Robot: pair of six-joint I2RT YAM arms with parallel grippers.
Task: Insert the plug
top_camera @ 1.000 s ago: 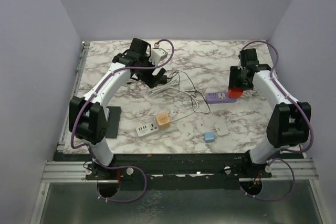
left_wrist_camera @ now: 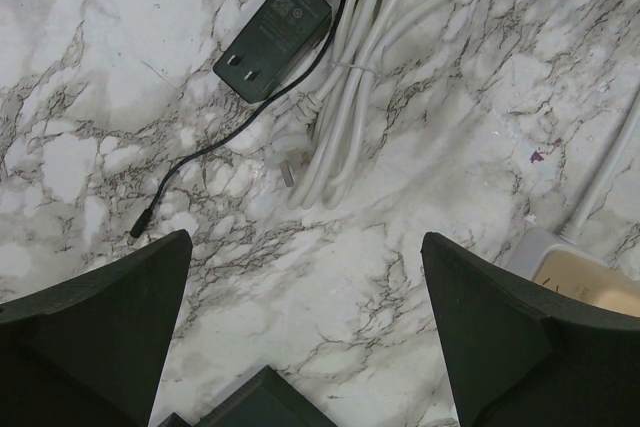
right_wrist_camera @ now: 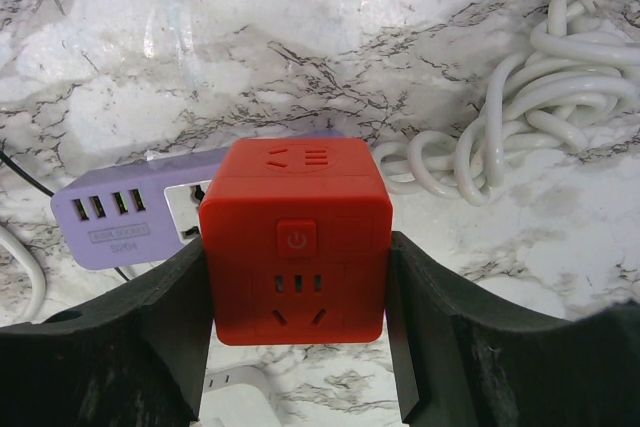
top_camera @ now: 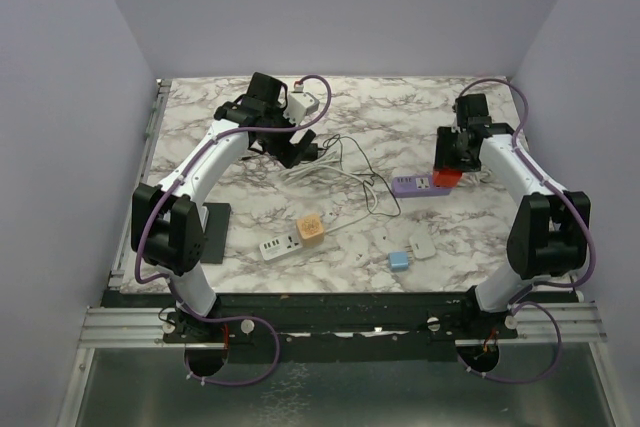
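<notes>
My right gripper is shut on a red cube socket [right_wrist_camera: 295,217], which fills the space between its fingers and hangs over a purple power strip [right_wrist_camera: 140,212] with USB ports, hiding part of it; whether the two touch I cannot tell. My left gripper stands open, with marble and the corner of a dark object showing between its fingers. Beyond them in the left wrist view lie a black adapter [left_wrist_camera: 275,32] with two prongs showing and a bundled white cable [left_wrist_camera: 345,127] with a plug among it.
A white strip [top_camera: 277,248] with a tan cube [top_camera: 309,225] lies at front centre, a small blue block [top_camera: 398,262] and white piece [top_camera: 422,248] front right, a dark flat object [top_camera: 216,232] at left. Coiled white cable [right_wrist_camera: 530,97] lies right of the purple strip. The back centre is clear.
The right arm with the red cube has shifted very slightly. The left arm looks unchanged.
</notes>
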